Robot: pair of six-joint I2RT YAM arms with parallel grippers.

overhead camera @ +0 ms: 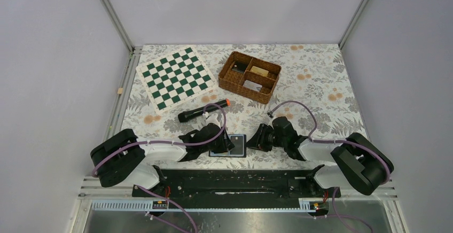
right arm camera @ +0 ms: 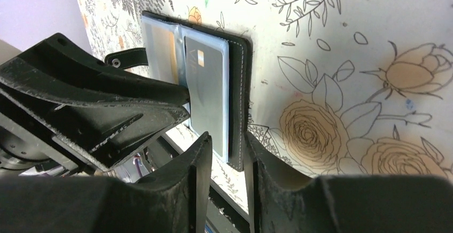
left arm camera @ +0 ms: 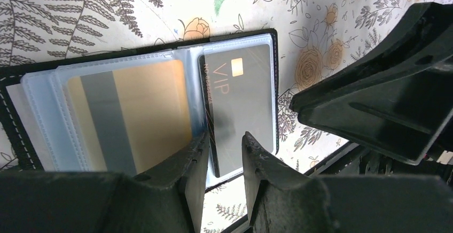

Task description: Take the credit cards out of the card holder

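The card holder (overhead camera: 245,152) lies open and flat near the table's front edge, with clear pockets inside black stitched covers. In its right pocket is a dark VIP card (left arm camera: 240,110); a gold card (left arm camera: 152,110) with a grey stripe sits in the left one. My left gripper is part open above the VIP card's left side, nothing seen held. At the holder's right edge, my right gripper also stands part open, with the black edge (right arm camera: 237,153) showing between its fingertips. Whether either gripper touches the holder is unclear.
A black microphone (overhead camera: 200,112) lies behind the left arm, and a green chessboard (overhead camera: 177,78) is at the back left. The wicker basket (overhead camera: 235,87), divided into compartments with small items inside, stands at the back middle. Free tabletop extends to the right.
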